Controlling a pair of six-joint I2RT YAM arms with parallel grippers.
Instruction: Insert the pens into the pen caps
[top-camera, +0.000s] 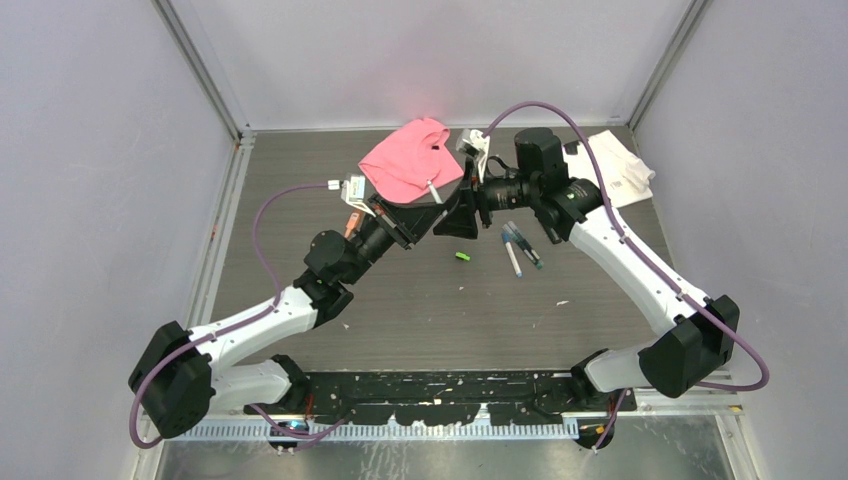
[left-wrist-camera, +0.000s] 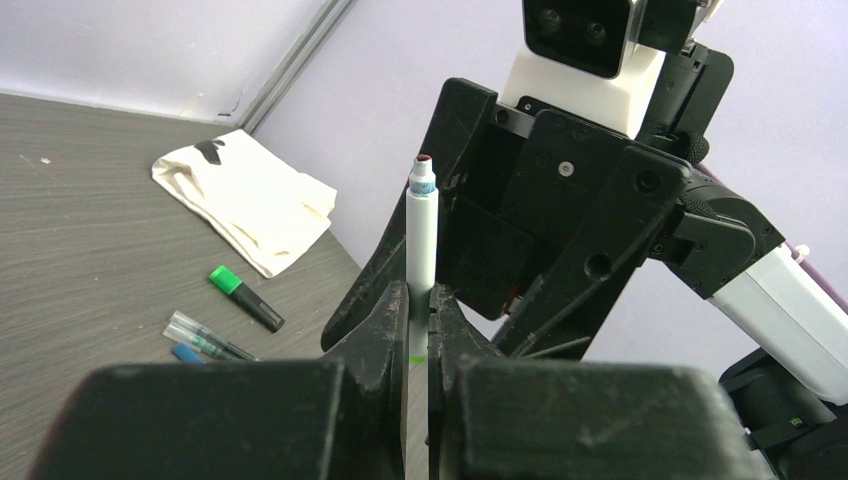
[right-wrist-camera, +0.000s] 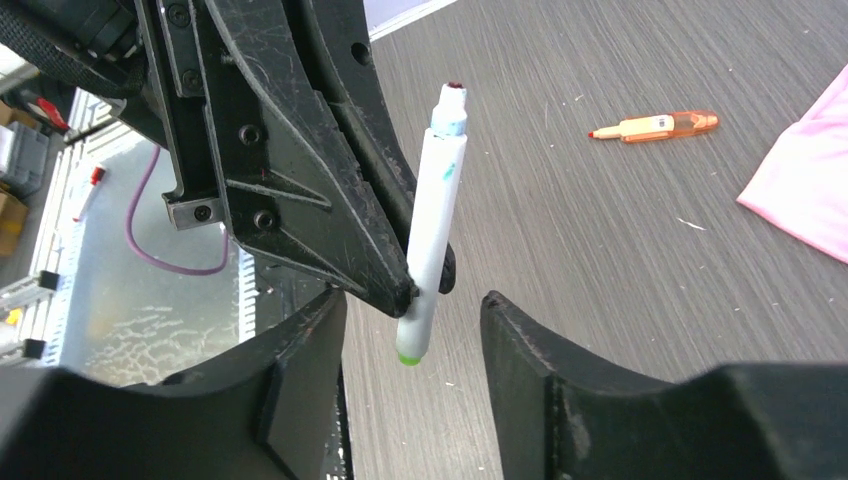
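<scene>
My left gripper (top-camera: 430, 208) is shut on an upright white pen (left-wrist-camera: 421, 240), its dark tip pointing up and a green end at the bottom. My right gripper surrounds the pen's lower part with fingers apart, one on each side. Pens (top-camera: 513, 255) and blue and clear caps lie on the table to the right. A green-capped dark marker (left-wrist-camera: 245, 298) lies near them. An orange pen (right-wrist-camera: 655, 127) lies at the left, and a small green piece (top-camera: 462, 256) lies at the middle.
A pink cloth (top-camera: 405, 160) lies at the back, a white cloth (top-camera: 615, 170) at the back right. The table (top-camera: 420, 315) is clear toward the front. Walls border it.
</scene>
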